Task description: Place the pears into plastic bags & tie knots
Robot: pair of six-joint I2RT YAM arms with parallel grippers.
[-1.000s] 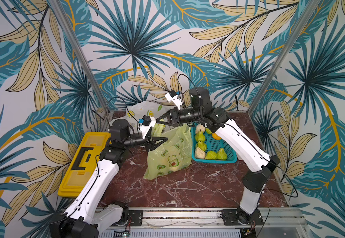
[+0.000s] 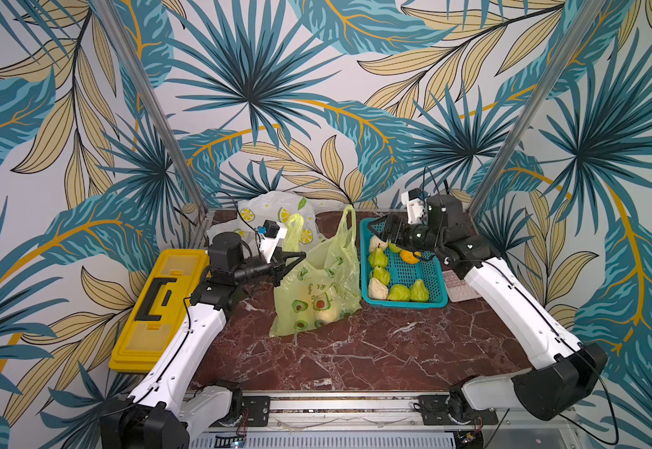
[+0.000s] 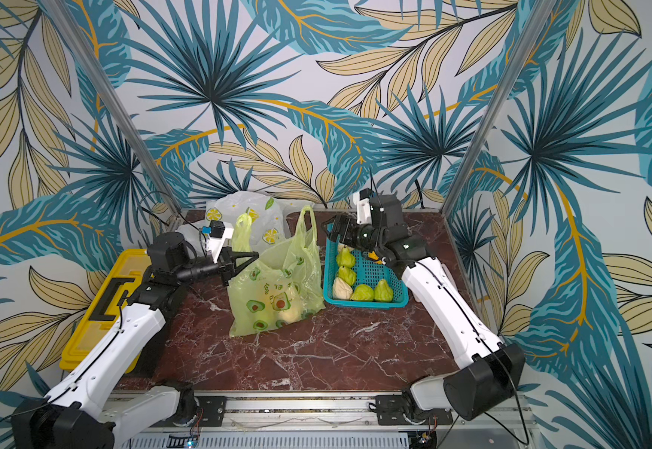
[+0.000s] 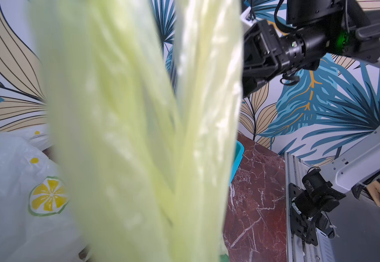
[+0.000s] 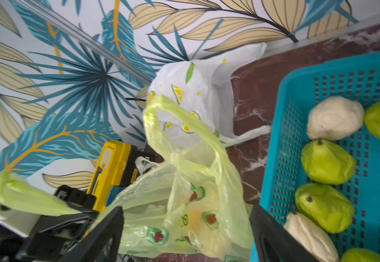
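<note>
A translucent green plastic bag (image 2: 316, 295) with avocado prints stands on the table, a pale shape showing through its lower part. One handle runs to my left gripper (image 2: 301, 260), which is shut on it; the film fills much of the left wrist view. The bag's other handle (image 2: 348, 224) stands up free. My right gripper is open above the basket's left back corner, with the bag beyond its fingers and nothing held. Green pears (image 5: 328, 162) and whitish ones (image 5: 334, 118) lie in the teal basket (image 2: 365, 263).
A white bag with lemon prints (image 2: 266, 205) lies at the back left. The yellow toolbox (image 2: 127, 345) stands left of the left arm. An orange fruit (image 2: 410, 256) is in the basket. The front of the table (image 2: 386, 351) is bare.
My right gripper has moved right, away from the green bag to above the basket. The bag's right handle now stands up. My left gripper has shifted slightly left and up.
</note>
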